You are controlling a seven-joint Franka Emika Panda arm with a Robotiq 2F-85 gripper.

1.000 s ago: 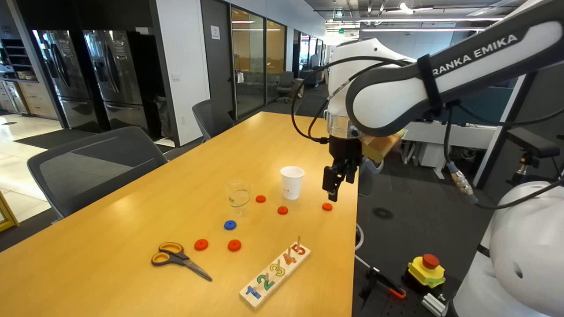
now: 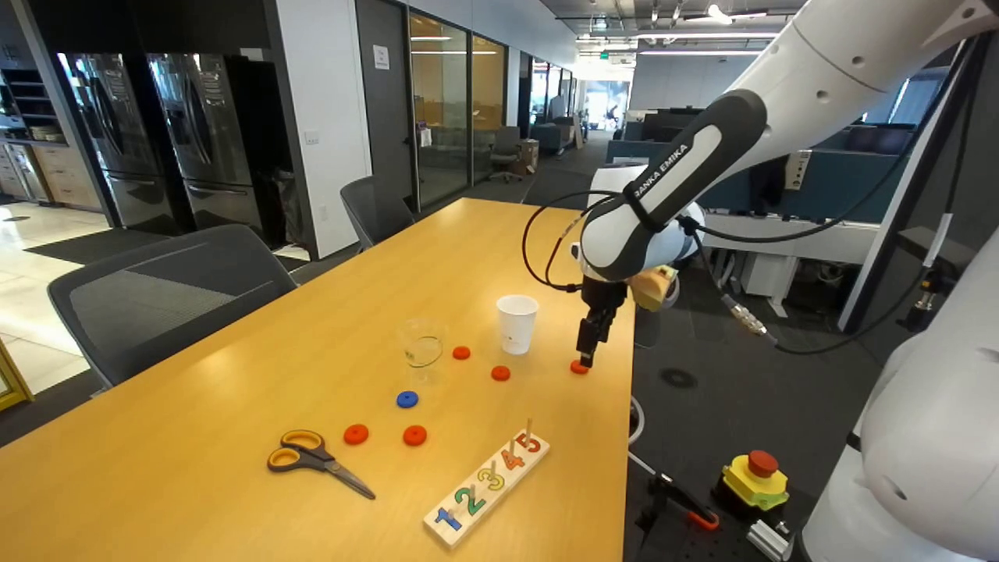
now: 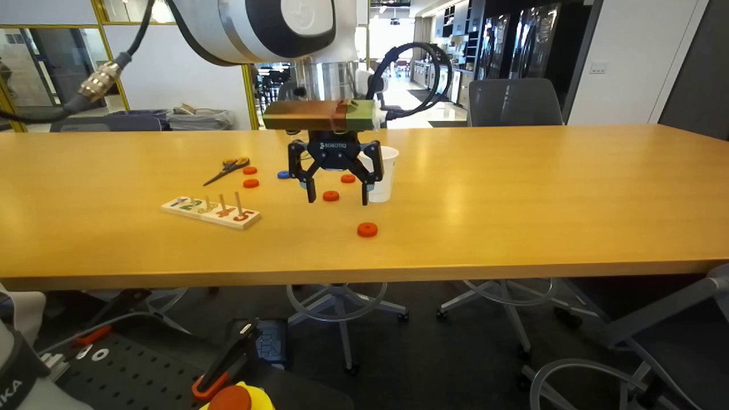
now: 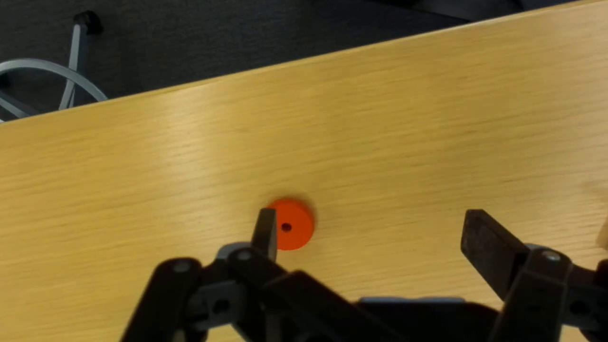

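My open gripper (image 3: 338, 201) hangs over the table near its edge, nothing between its fingers. In the wrist view, a red ring (image 4: 296, 224) lies on the wood by the left finger (image 4: 265, 232), which covers part of its side; the right finger (image 4: 484, 245) is well away from it. From exterior view 1 the same ring shows just below the fingertips. More red rings (image 2: 501, 373) and a blue ring (image 2: 407, 399) are scattered flat on the table. The wooden peg board (image 2: 488, 487), numbered 1 to 5, has bare pegs.
A white cup (image 2: 517, 323) stands upright behind the rings, with a clear cup (image 2: 422, 347) beside it. Closed scissors (image 2: 319, 460) lie left of the board. Close by runs the table's edge (image 3: 444, 271). The table's right half in exterior view 2 is clear.
The arm has reached out farther along the table, and my gripper has moved away from exterior view 1's camera. Its fingertips now overlap the nearest red ring there. Rings, cups and board have not moved.
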